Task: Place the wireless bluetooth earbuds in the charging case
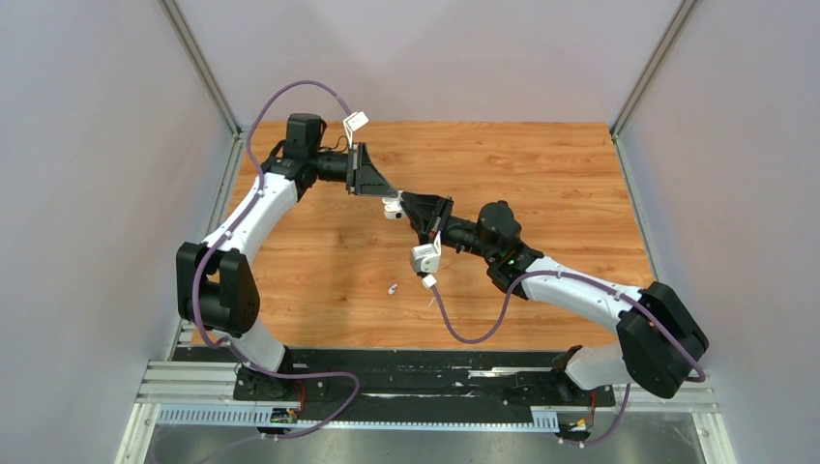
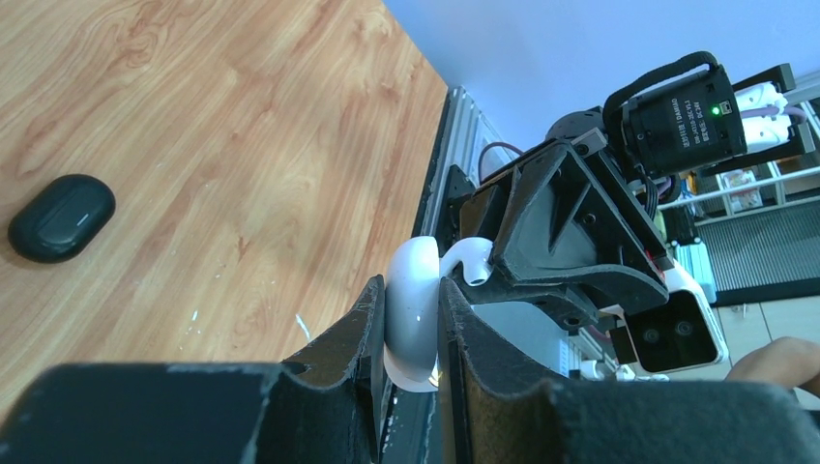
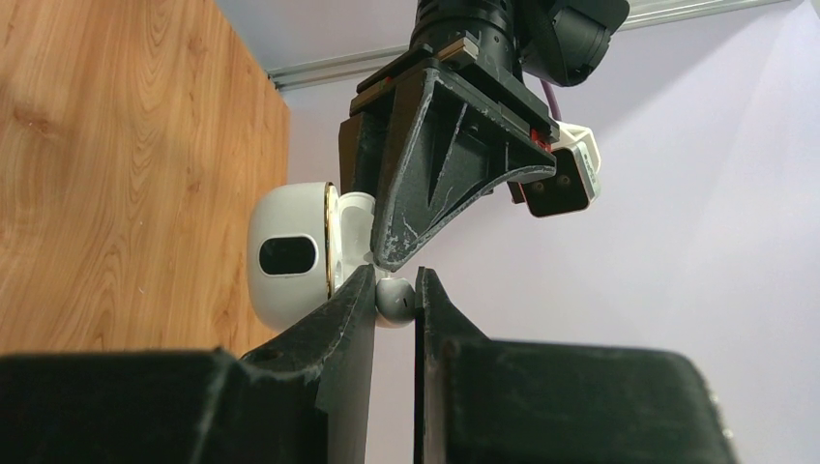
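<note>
The white charging case (image 3: 282,253) with a dark oval window is open, its pale inner side facing my right gripper. My left gripper is shut on the case, which fills the gap between its fingers. Between the right fingertips sits a white earbud, its curved body also in the left wrist view right beside the case; that gripper is shut on it. Whether the bud touches the case cannot be told. A second white earbud (image 1: 392,288) lies on the table, in front of the grippers.
A black rounded case (image 2: 63,217) lies on the wooden table (image 1: 541,164). A thin white mark or piece shows near the loose earbud. Most of the tabletop is clear. Purple cables hang along both arms, and the two grippers nearly meet above the table's middle.
</note>
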